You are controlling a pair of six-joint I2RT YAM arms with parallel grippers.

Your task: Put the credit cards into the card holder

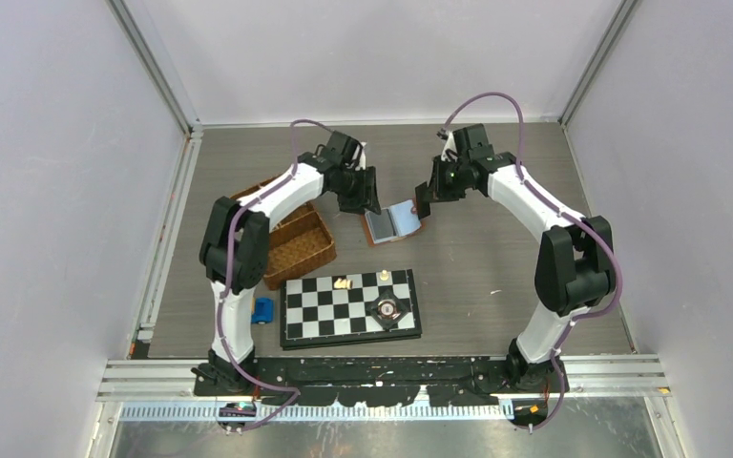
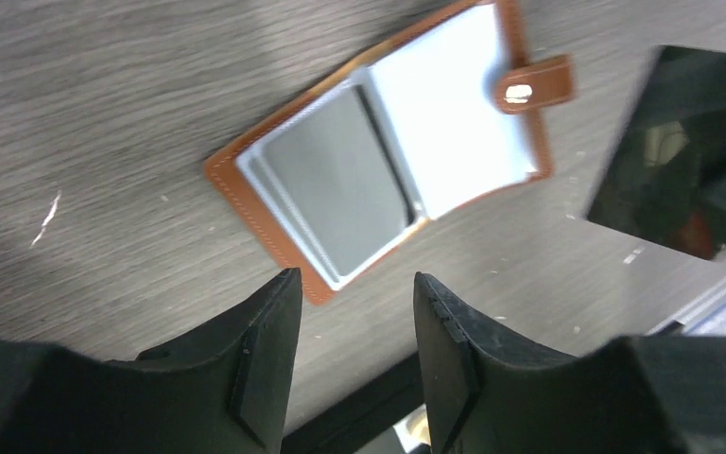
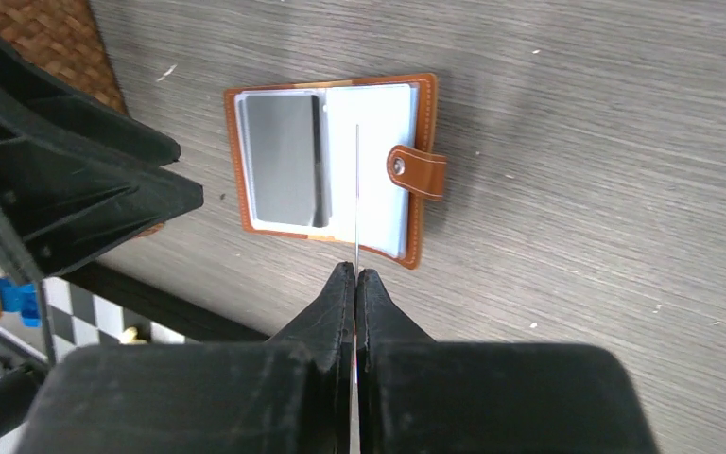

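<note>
The brown leather card holder (image 1: 391, 224) lies open on the table, showing grey and pale sleeves, its snap strap (image 3: 421, 172) on the right side. My right gripper is above and right of it, shut on a thin dark card (image 2: 648, 142), seen edge-on in the right wrist view and face-on in the left wrist view. My left gripper hangs open at the holder's upper left in the top view, nothing between its fingers.
A wicker basket (image 1: 301, 250) stands at the left. A chessboard (image 1: 320, 315) with a few objects lies at the front, near a blue object (image 1: 262, 310). The table's right side is clear.
</note>
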